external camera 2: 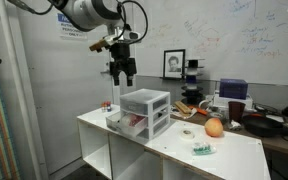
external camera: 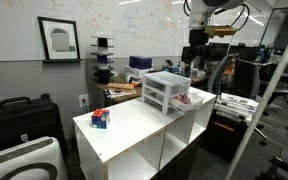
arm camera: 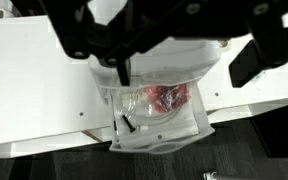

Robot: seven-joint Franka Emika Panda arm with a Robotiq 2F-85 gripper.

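Note:
A white drawer unit (external camera: 167, 88) with clear fronts stands on the white shelf top; its lower drawer (external camera 2: 131, 125) is pulled out. Inside that drawer (arm camera: 144, 128), the wrist view shows something red in clear wrapping (arm camera: 167, 98) and a small dark item (arm camera: 128, 122). Above the unit hangs my gripper (external camera 2: 122, 80), pointing down and clear of it. Two dark fingers (arm camera: 246, 65) stand wide apart in the wrist view, so the gripper is open, with nothing seen held between them. The drawer unit's top partly fills the gap below.
A red and blue box (external camera: 100, 118) sits on the shelf. Behind or beside the unit are an orange round object (external camera 2: 214, 127), a tape roll (external camera 2: 187, 134) and a teal-white item (external camera 2: 203, 149). Bare shelf top (external camera: 129, 125) lies between box and unit.

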